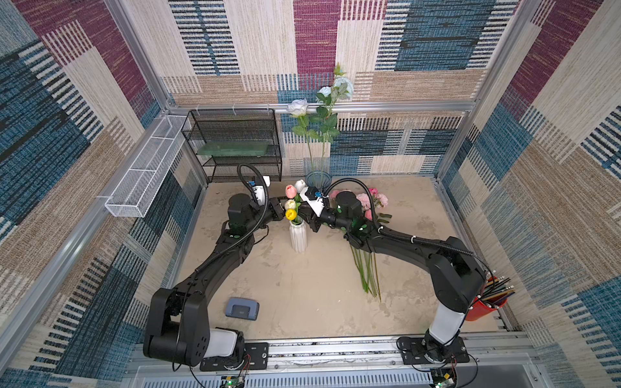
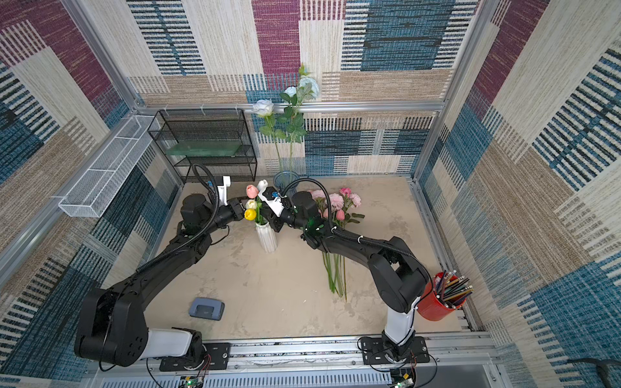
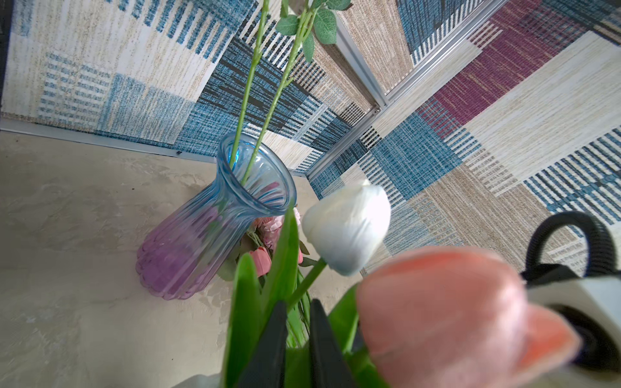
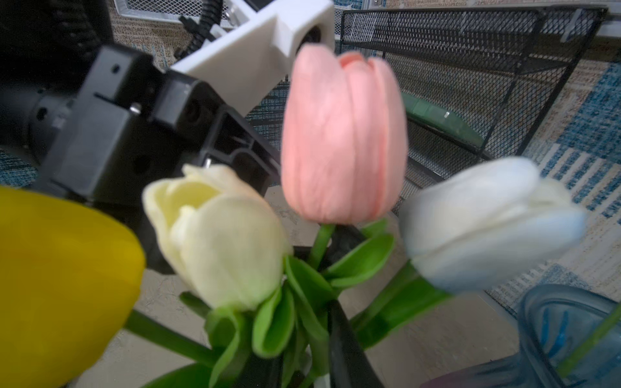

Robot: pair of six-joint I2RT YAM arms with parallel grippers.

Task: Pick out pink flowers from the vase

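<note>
A white ribbed vase (image 1: 298, 238) holds tulips: pink (image 4: 343, 135), cream (image 4: 220, 239), yellow (image 4: 64, 284) and white (image 4: 491, 226). My left gripper is among the leaves just below the pink tulip, coming from the left; its fingertips stand close, and whether anything is between them is hidden by foliage. My right gripper reaches in from the right, its fingers low among the leaves and stems, their state partly hidden. Both grippers crowd the flower heads above the vase.
A blue-purple glass vase (image 3: 178, 258) with white roses stands behind. Loose pink flowers (image 2: 336, 201) lie right on the table, under the right arm. A grey object (image 1: 242, 309) sits front left, a red pen cup (image 2: 432, 310) front right. Black mesh rack (image 1: 233, 113) at back left.
</note>
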